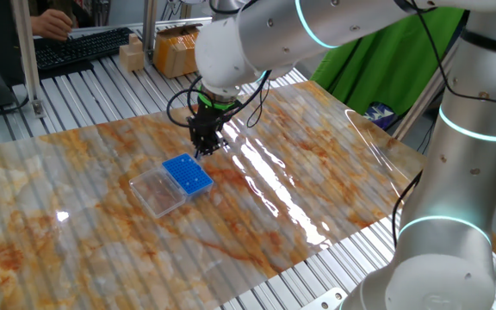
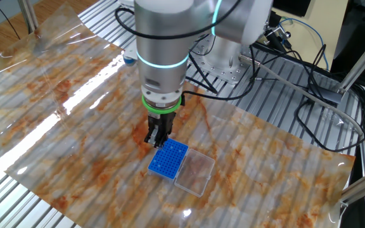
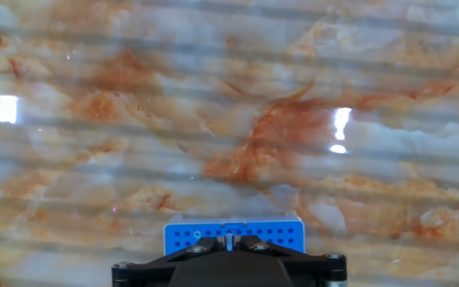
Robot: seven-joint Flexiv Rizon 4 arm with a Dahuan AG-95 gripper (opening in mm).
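A blue rack box with rows of small holes lies on the marbled sheet, its clear lid folded open beside it. A few pale spots show among its holes in exterior view 2. My gripper hangs low at the rack's far edge in exterior view 1, tilted. In the wrist view the black fingers stand close together in front of the rack. A narrow pale strip shows between their tips; whether it is a held piece or the background cannot be told. The tips' height above the rack is unclear.
The marbled sheet is mostly bare around the box, with bright reflections on it. A cardboard box, wooden blocks and a keyboard stand beyond its far edge. A person's hand rests near the keyboard.
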